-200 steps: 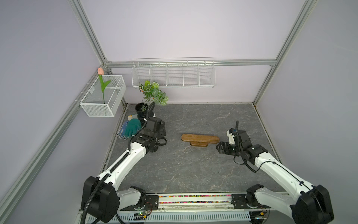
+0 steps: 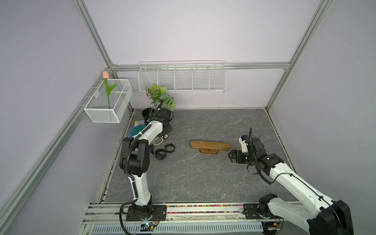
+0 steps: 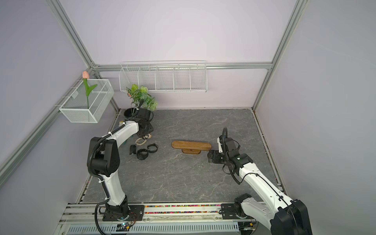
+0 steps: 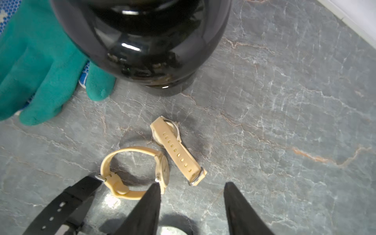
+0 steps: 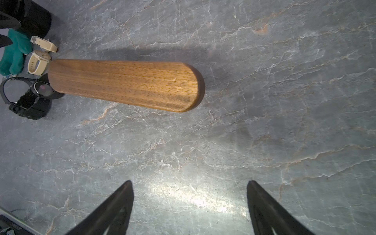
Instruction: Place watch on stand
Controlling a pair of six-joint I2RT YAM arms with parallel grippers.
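A wooden stand point(image 2: 210, 145) lies in the middle of the table, empty. Two cream watches lie below the black pot: a looped one point(image 4: 133, 149) and a flatter one point(image 4: 176, 152). My left gripper hovers over them, part open, with nothing visible between its fingers. Black watches point(image 2: 160, 154) rest left of the stand; the right wrist view also shows them point(image 5: 29, 103). My right gripper stands open and empty at the stand's front right.
A glossy black pot point(image 4: 145, 35) with a plant stands at the back left beside teal gloves point(image 4: 47, 78). A white wire basket point(image 2: 101, 114) hangs on the left wall. The table's back right is clear.
My left arm has risen and moved toward the back left, its gripper now near the plant pot. The right arm has shifted only slightly.
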